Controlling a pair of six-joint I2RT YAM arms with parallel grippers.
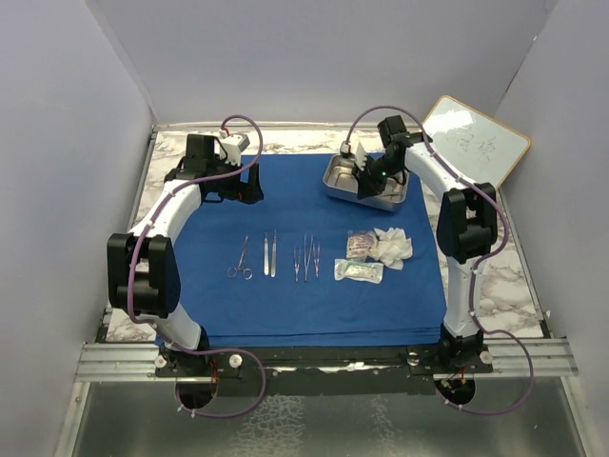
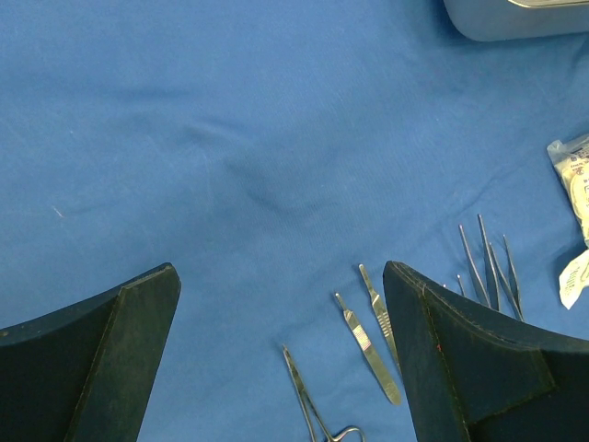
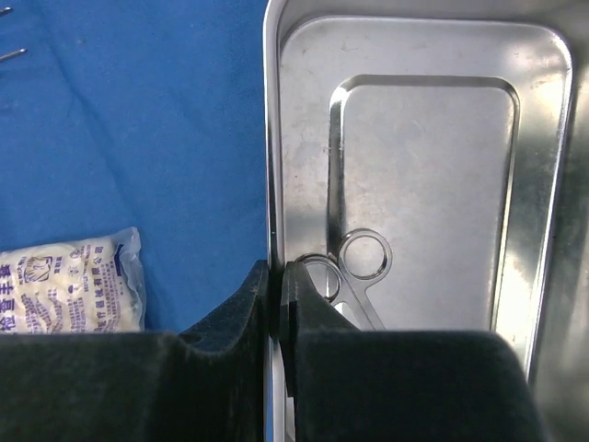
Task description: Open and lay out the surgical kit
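Observation:
My right gripper (image 1: 367,181) is shut on the near rim of the metal tray (image 1: 388,202). In the right wrist view the fingers (image 3: 241,308) pinch that rim. A pair of scissors (image 3: 364,256) lies inside the tray, partly hidden by the gripper. Left of centre, the left gripper (image 1: 251,184) hangs open over bare blue cloth, with nothing between its fingers. Laid out on the cloth are a scissor-like clamp (image 1: 242,262), two scalpel handles (image 1: 274,257) and several tweezers (image 1: 307,259).
A clear packet (image 1: 361,245), crumpled white gauze (image 1: 391,248) and a wrapped roll (image 1: 359,270) lie just in front of the tray. A whiteboard (image 1: 476,143) leans at the back right. The cloth's left rear and front strip are clear.

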